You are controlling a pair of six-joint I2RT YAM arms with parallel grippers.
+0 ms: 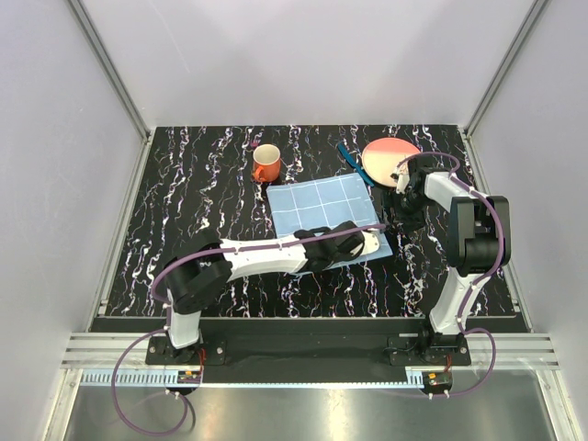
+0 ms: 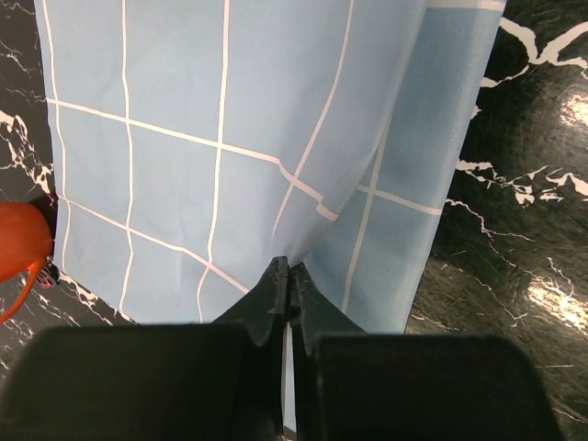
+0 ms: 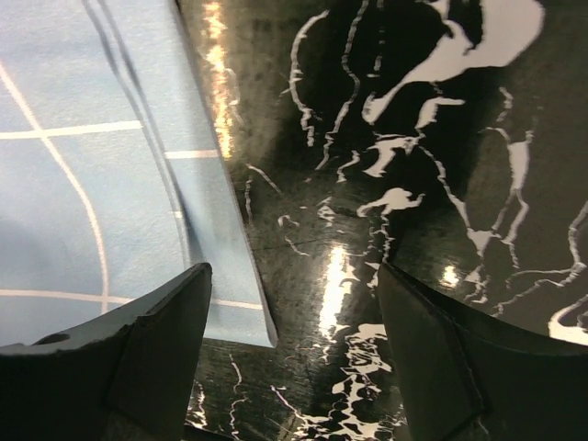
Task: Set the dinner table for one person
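A light blue cloth with white grid lines (image 1: 322,200) lies in the middle of the table. My left gripper is shut on the cloth, which is gathered into a fold at its fingertips; the upper layer lies across a lower layer. In the top view the left arm covers the cloth's near part. My right gripper stands open over bare table beside the cloth's right edge, nothing between its fingers. A pink-rimmed plate (image 1: 388,158), a blue utensil (image 1: 353,163) and an orange mug (image 1: 266,164) rest at the back.
The dark marbled table (image 1: 197,175) is bare on the left. Beyond the right arm (image 1: 446,193) lies a narrow clear strip. White walls (image 1: 303,64) close off the back and sides. A tiny pink item (image 1: 254,143) lies behind the mug.
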